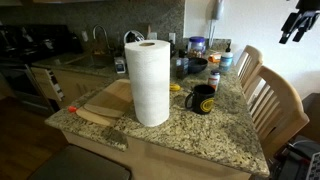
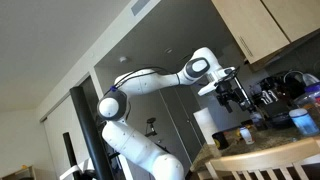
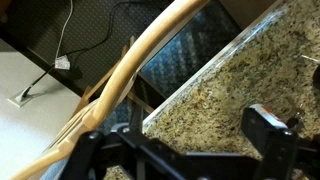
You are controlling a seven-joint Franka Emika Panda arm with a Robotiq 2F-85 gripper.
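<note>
My gripper (image 1: 291, 38) hangs high at the right of exterior view 1, above the chairs and clear of the counter. In the wrist view its dark fingers stand apart with bare counter visible between them, so it is open and empty. A small white bottle (image 3: 268, 116) with a red and blue label lies beyond the right finger, partly covered by it. On the counter stand a tall paper towel roll (image 1: 150, 84), a black mug (image 1: 200, 99) with a yellow mark, and the small bottle (image 1: 213, 79) behind the mug.
A wooden board (image 1: 112, 98) lies left of the roll on the granite counter (image 1: 190, 143). Jars, a soap bottle (image 1: 227, 56) and dark items crowd the back. Wooden chairs (image 1: 275, 102) line the right side; the front counter is clear.
</note>
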